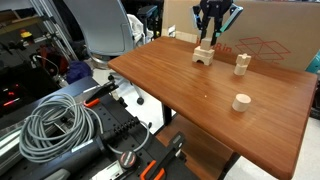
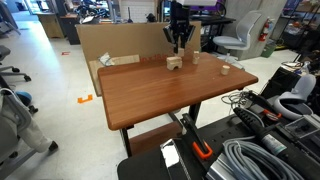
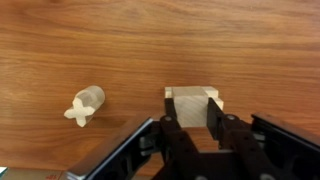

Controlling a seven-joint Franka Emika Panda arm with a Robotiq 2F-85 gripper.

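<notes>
My gripper is shut on a small pale wooden piece at the back of the table. Directly below that piece sits a wider pale block; whether the two touch, I cannot tell. From above, the held piece covers much of the block, whose edge shows around it. The second exterior view has the gripper just over the block.
A pale upright piece with a cross-shaped top stands beside the block. Nearer the table's right side is a short white cylinder. The brown tabletop is otherwise clear. Coiled cable lies off the table.
</notes>
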